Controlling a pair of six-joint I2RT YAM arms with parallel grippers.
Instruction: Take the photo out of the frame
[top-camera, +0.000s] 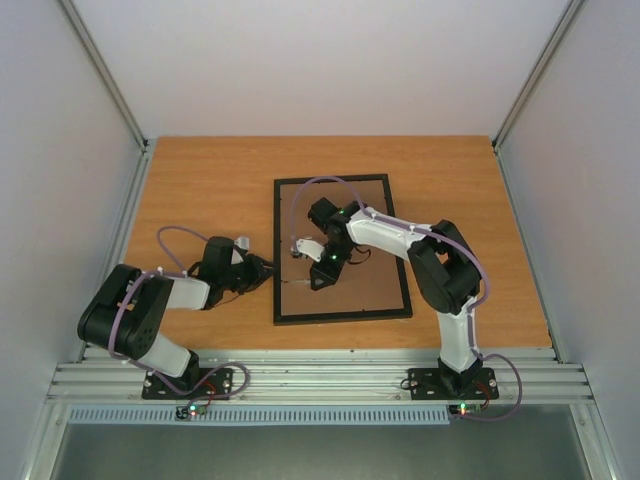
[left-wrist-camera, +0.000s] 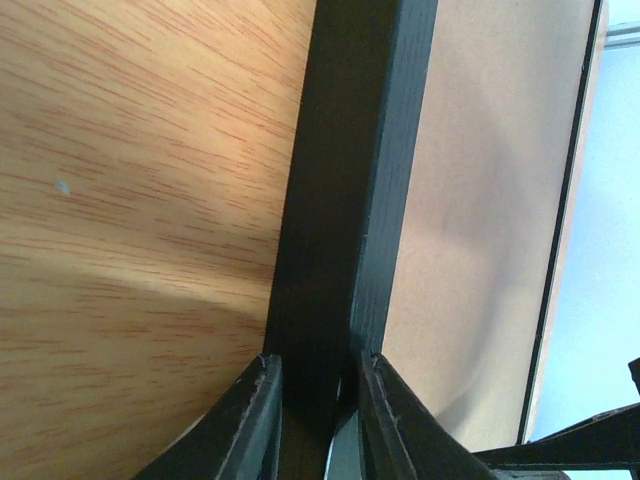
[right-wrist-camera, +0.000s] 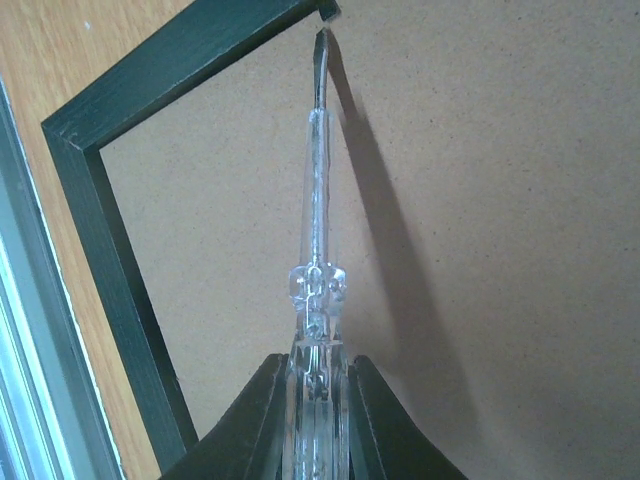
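Note:
The black picture frame (top-camera: 340, 318) lies back up on the wooden table, its brown backing board (top-camera: 360, 290) showing. My left gripper is shut on the frame's left bar (left-wrist-camera: 325, 200), seen close in the left wrist view. My right gripper is over the board, shut on a clear-handled screwdriver (right-wrist-camera: 316, 180). In the right wrist view the screwdriver's metal tip is near a small tab (right-wrist-camera: 328, 12) at the inner edge of the frame's bar, apart from it by a small gap.
Bare table (top-camera: 470, 170) surrounds the frame at the back and right. Walls enclose the table on the sides and back, and a metal rail (top-camera: 310, 365) runs along the front edge.

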